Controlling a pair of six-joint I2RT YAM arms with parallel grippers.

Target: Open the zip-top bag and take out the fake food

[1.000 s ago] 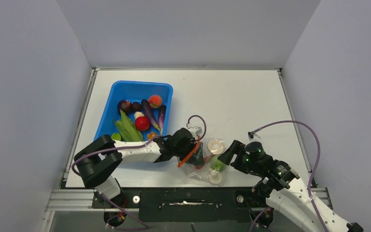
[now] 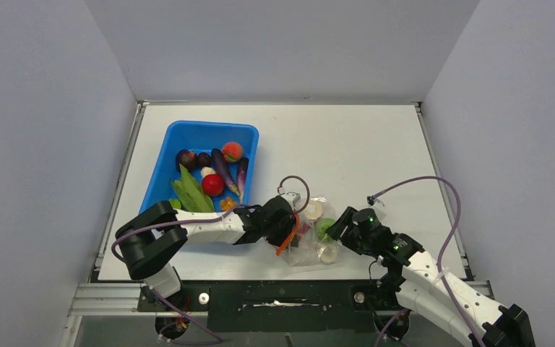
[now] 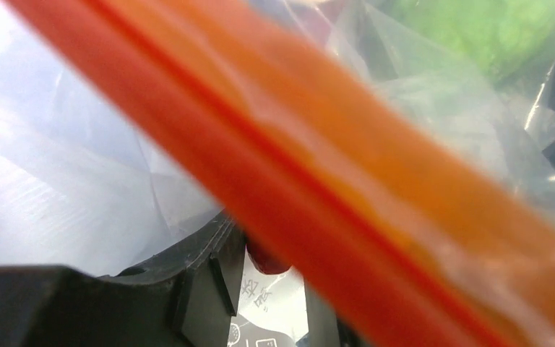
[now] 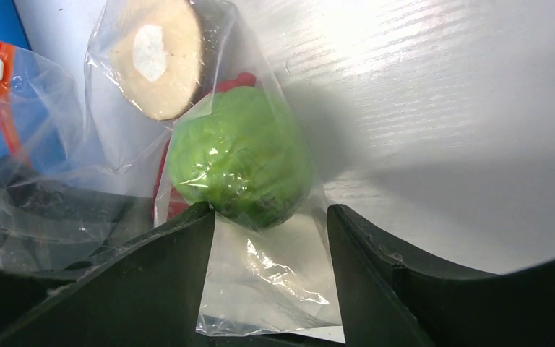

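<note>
The clear zip bag lies on the table with fake food inside, its orange zipper crossing close in front of the left camera. Inside show a green cabbage-like piece, a round pale slice and bits of red. Partly covered by the zipper, my left gripper reaches into the bag, its fingers part open with a dark red piece near the tips. Whether it touches that piece is unclear. My right gripper stands part open at the bag's other end, fingertips on either side of the film below the green piece.
A blue bin at the back left holds several fake foods, among them eggplants and a tomato. The table's back right is bare. Side walls bound the workspace.
My right gripper has come left to the bag's right end. The bag and its contents have shifted slightly, and my left arm has moved only a little.
</note>
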